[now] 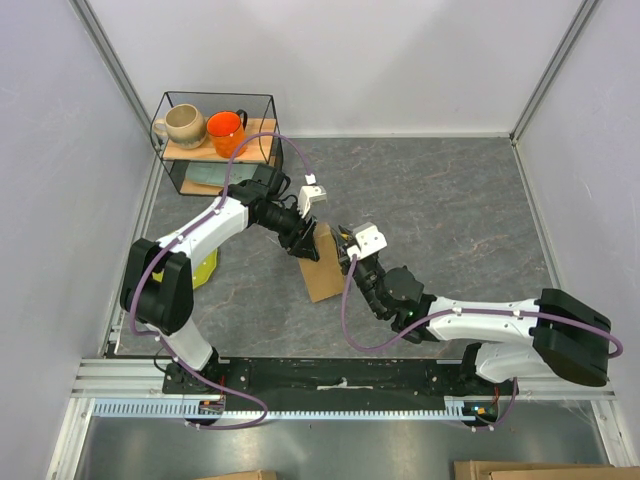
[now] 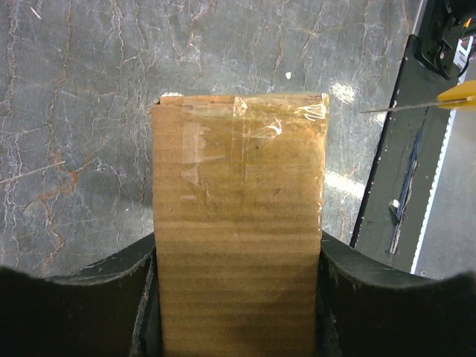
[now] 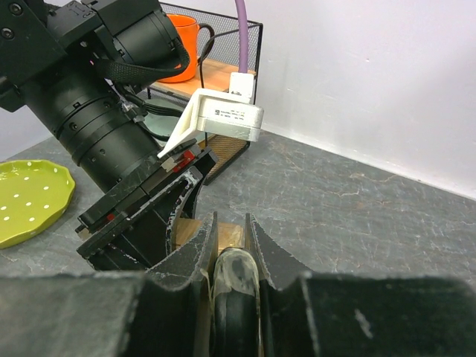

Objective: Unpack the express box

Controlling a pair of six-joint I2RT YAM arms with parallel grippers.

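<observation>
A brown cardboard box [image 2: 238,171] with clear tape across its top end fills the middle of the left wrist view. My left gripper [image 1: 306,243] is shut on its sides, with one finger [image 2: 149,297] against each. In the top view the box [image 1: 322,272] is held at a tilt over the grey table. My right gripper is shut on a knife, whose dark, rounded body [image 3: 236,279] shows between the fingers. The knife's yellow handle [image 2: 457,95] and thin blade [image 2: 405,107] appear right of the box in the left wrist view, the blade pointing toward it across a gap.
A wire shelf [image 1: 190,160] with a beige mug [image 1: 184,126] and an orange mug [image 1: 225,133] stands at the back left. A yellow-green dotted plate [image 3: 33,199] lies under the left arm. Table space at the back right is clear.
</observation>
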